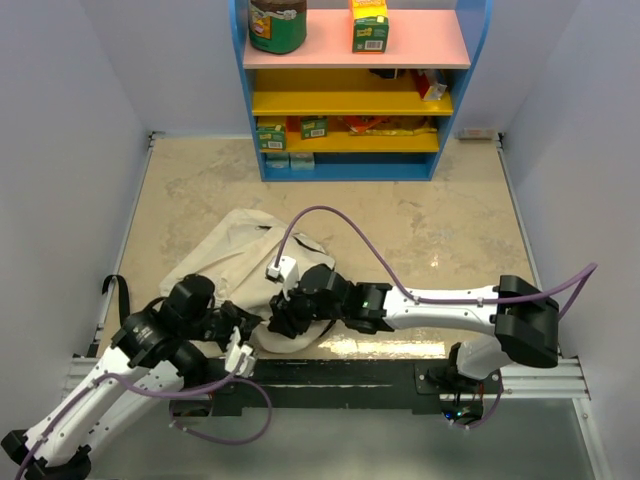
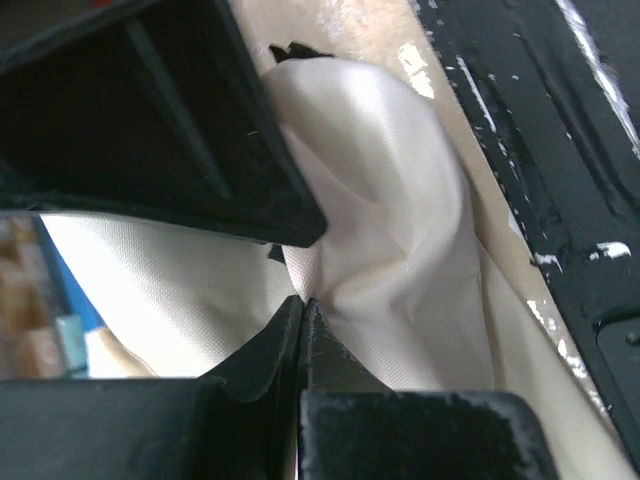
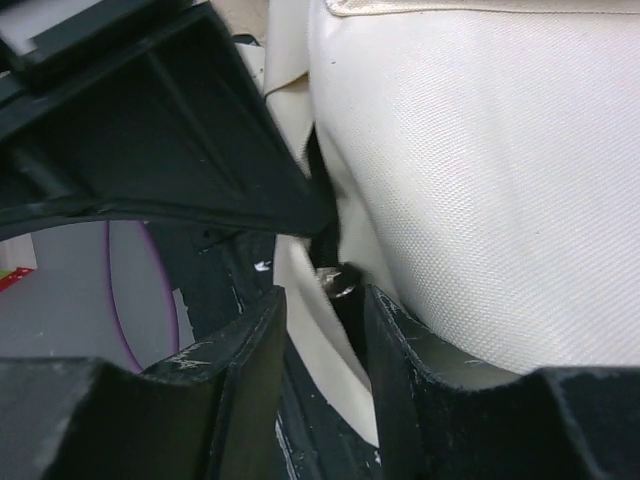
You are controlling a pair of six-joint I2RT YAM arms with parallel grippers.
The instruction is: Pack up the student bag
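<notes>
The cream canvas bag [image 1: 225, 245] lies on the floor at the lower left of the top view, partly under both arms. My left gripper is shut at a fold of the white fabric; whether cloth is pinched between the fingertips is hard to tell. My right gripper is beside the bag's edge, fingertips a little apart around a cream strip, a dark strap and a small shiny piece, possibly a zipper pull. The two grippers are close together in the top view.
A shelf unit [image 1: 345, 170] with green boxes and other items stands at the back. The floor [image 1: 440, 220] right of the bag is clear. A dark metal rail [image 1: 320, 380] runs along the front edge, and walls close in both sides.
</notes>
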